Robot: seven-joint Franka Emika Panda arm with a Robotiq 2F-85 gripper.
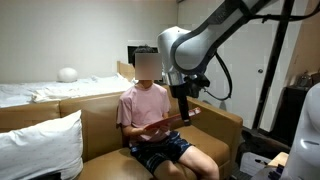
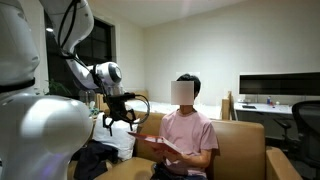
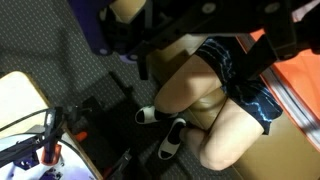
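Observation:
A red, flat, book-like item (image 1: 168,123) rests in the hands of a seated person (image 1: 150,105) in a pink shirt. In exterior view 2 the same red item (image 2: 162,149) is tilted across the person's lap. At the wrist view's right edge shows an orange-red surface (image 3: 302,72) with a pale border, seemingly part of it. My gripper (image 1: 185,112) points down beside the person and appears near the item in exterior view 1; the exact gap is unclear. Its dark fingers stand apart at the top of the wrist view, with nothing seen held between them.
The person sits on a brown sofa (image 1: 100,113), bare legs (image 3: 190,85) and sandals below my gripper. A white pillow (image 1: 42,148) lies on the sofa. In the wrist view, a table corner (image 3: 30,130) with cables stands lower left.

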